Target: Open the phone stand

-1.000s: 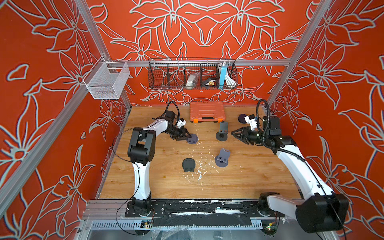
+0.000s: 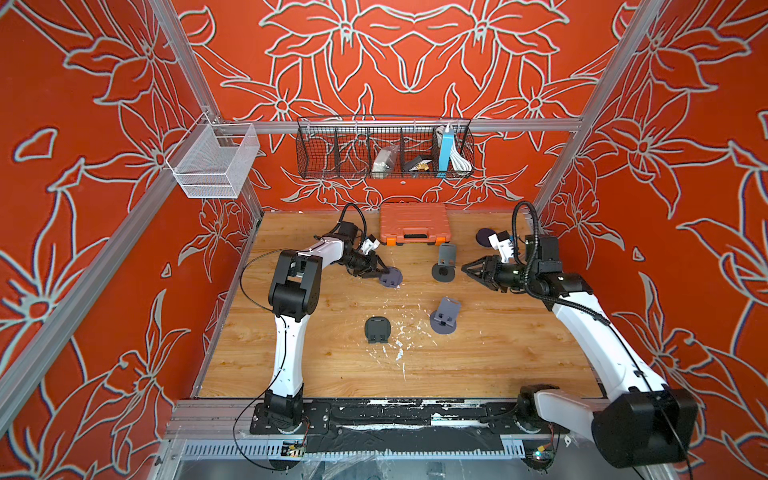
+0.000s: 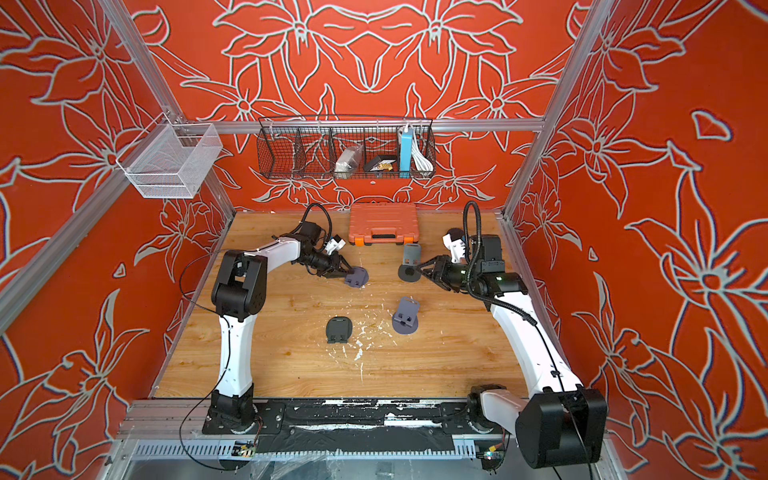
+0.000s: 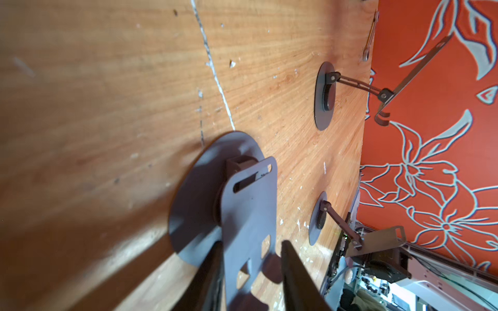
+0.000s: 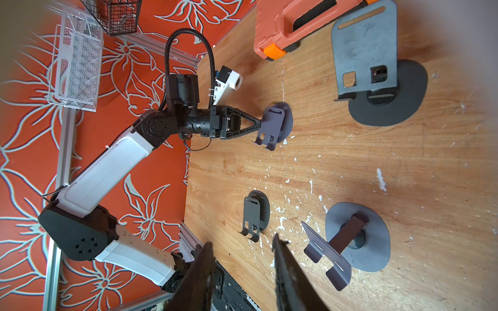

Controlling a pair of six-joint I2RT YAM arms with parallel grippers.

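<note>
A folded purple phone stand lies under my left gripper, whose part-open fingers are at its plate's lower edge; whether they grip it is unclear. The same stand shows at those fingertips in the right wrist view. A raised grey stand stands near my right gripper, whose fingers are part open over bare table, apart from it. A raised purple stand is at the front centre, and a folded dark green stand at the front left.
An orange case lies at the back. A purple disc sits behind the right gripper. Wire baskets hang on the walls. The table is clear at front right, with white flakes in the middle.
My left gripper and the purple stand under it have shifted slightly to the right. The right arm is nearly unchanged.
</note>
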